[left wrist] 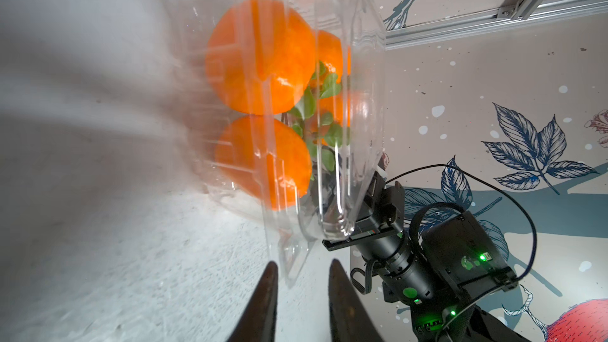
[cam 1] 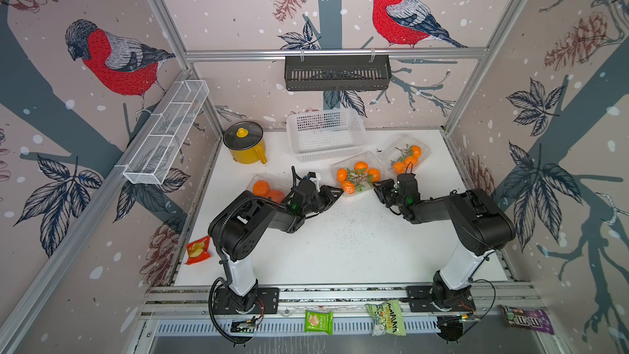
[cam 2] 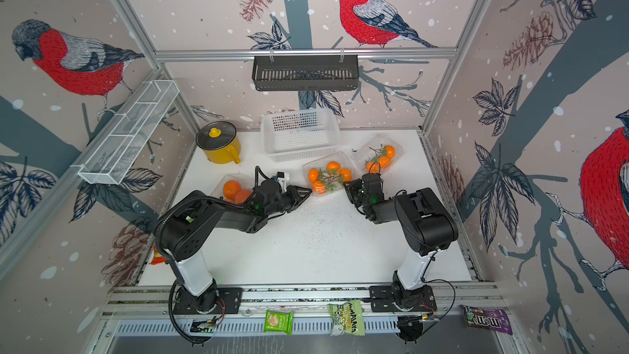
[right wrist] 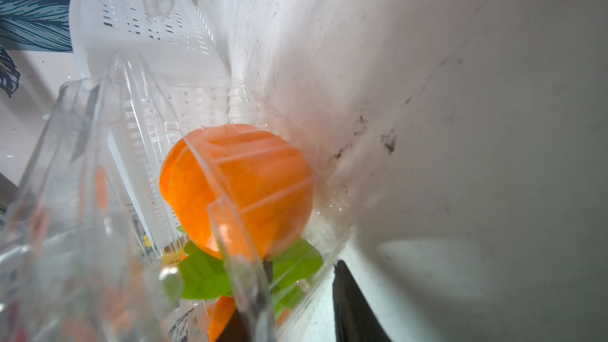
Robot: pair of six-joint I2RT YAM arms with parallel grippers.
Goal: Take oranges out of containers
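The clear middle container [left wrist: 370, 57] holds several oranges [cam 1: 361, 166] with green leaves among them. At its right front corner my right gripper [cam 1: 378, 185] is shut on the container's clear wall; in the right wrist view the wall passes between its dark fingers. My left gripper stands partly open by the container's left front corner, whose clear tip reaches toward the gap between its fingers. A second clear container [cam 1: 422, 147] with several oranges [cam 1: 410, 161] and leaves sits behind the right gripper. Beneath the left arm, a third container [cam 2: 226, 178] holds round orange fruit [cam 2: 232, 188], partly hidden.
An empty white basket [cam 1: 326, 154] stands at the back. A yellow pot [cam 1: 245, 152] with a dark lid is at the back left. A red packet [cam 1: 198, 249] lies near the left edge. The table's front middle is free.
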